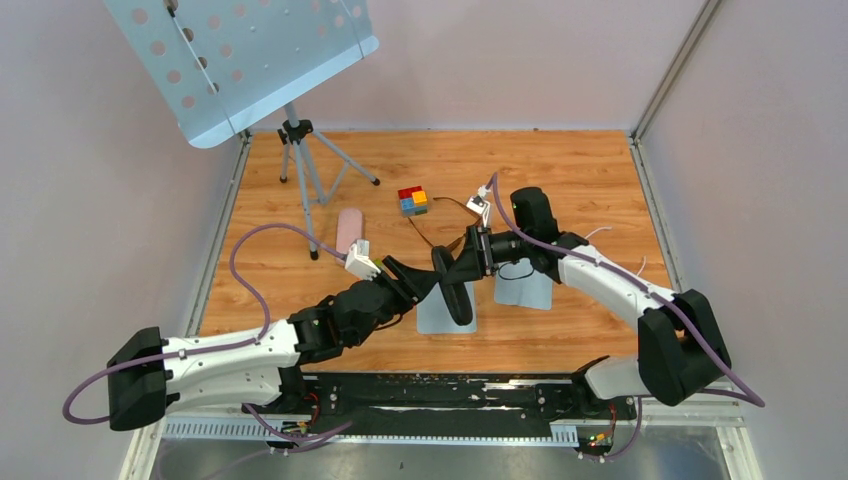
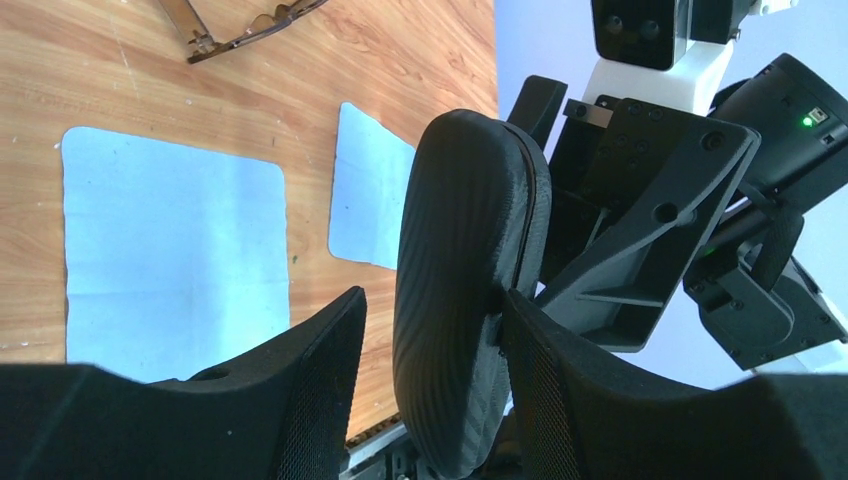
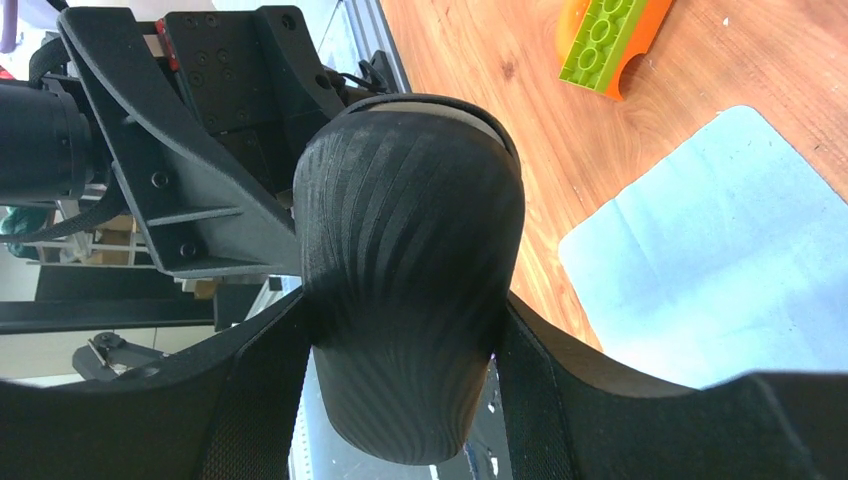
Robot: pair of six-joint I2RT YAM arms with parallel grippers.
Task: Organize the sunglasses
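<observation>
A black, ribbed glasses case hangs tilted between my two grippers, above the work table; its lid is slightly open, pale lining showing at the rim. In the right wrist view my right gripper is shut on the case, one finger against each side. The left wrist view shows the case in front of my left gripper. One left finger touches it near the seam, while table shows between the other finger and the case; its hold is unclear. Brown sunglasses lie on the table, partly hidden by my right arm in the top view.
Two light blue cloths lie flat below the grippers. Coloured bricks and a pink case are farther back. A tripod stands back left. A green-orange brick lies near the left gripper.
</observation>
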